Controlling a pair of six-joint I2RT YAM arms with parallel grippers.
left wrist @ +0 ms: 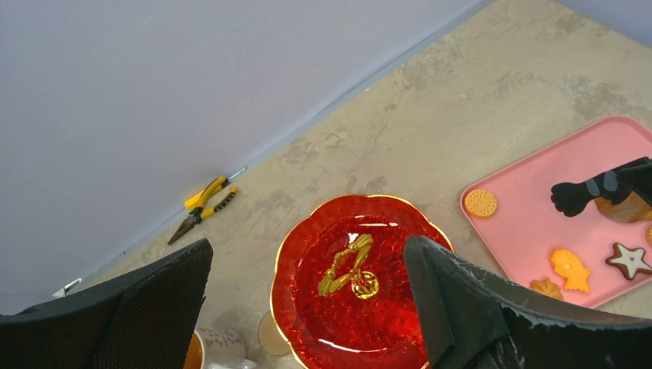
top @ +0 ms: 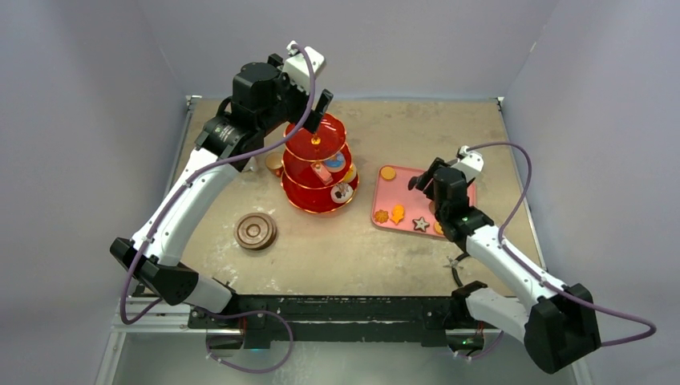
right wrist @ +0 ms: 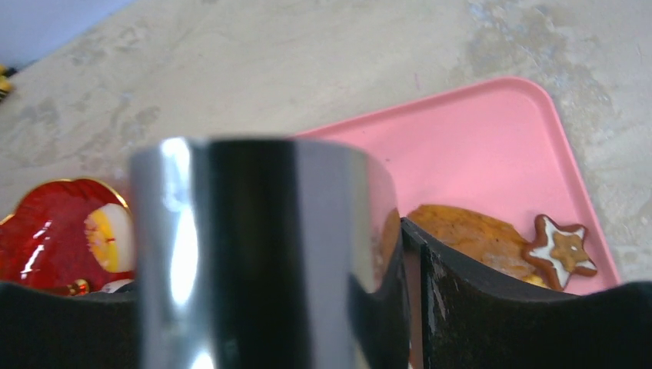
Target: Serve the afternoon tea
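Observation:
A red three-tiered stand point(top: 309, 200) holds a pink cake point(top: 321, 173), a donut point(top: 342, 192) and other sweets. Its empty top plate point(left wrist: 338, 223) with a gold handle lies beneath my open left gripper point(top: 309, 92). Over the pink tray point(left wrist: 538, 164) is my right gripper point(top: 425, 178), fingers wide apart. A shiny metal piece, probably tongs point(right wrist: 269, 254), fills the space between its fingers; black tips point(left wrist: 573, 196) project over the tray. On the tray are a croissant point(right wrist: 465, 231), a star biscuit point(left wrist: 629, 261), a round biscuit point(left wrist: 480, 203) and an orange fish-shaped one point(left wrist: 569, 269).
Left of the stand is a cup point(left wrist: 217, 345). A brown round coaster point(top: 255, 231) lies at the front left, and yellow pliers point(left wrist: 201, 206) near the back wall. The front centre of the table is clear.

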